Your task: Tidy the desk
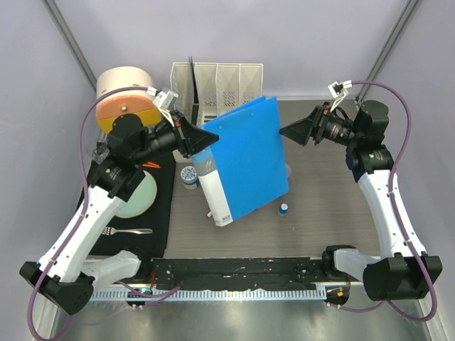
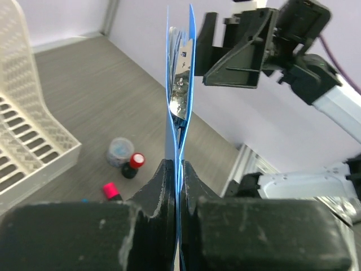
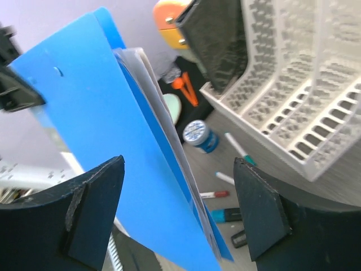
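Observation:
My left gripper (image 1: 193,144) is shut on the spine-side edge of a blue folder (image 1: 249,163), held upright above the desk with papers or clips between its covers; the left wrist view shows it edge-on between the fingers. My right gripper (image 1: 294,132) stands open just off the folder's upper right edge, with the folder's open edge in front of its fingers in the right wrist view. A white slotted file rack (image 1: 226,74) stands at the back, with a dark item in its left slot.
A black mat holds a green plate (image 1: 135,197) and fork (image 1: 124,231). A blue-lidded jar (image 1: 190,177), pens and small bottles (image 2: 134,164) lie under and around the folder. A round yellow-white container (image 1: 119,92) is at back left. The right desk (image 1: 327,213) is clear.

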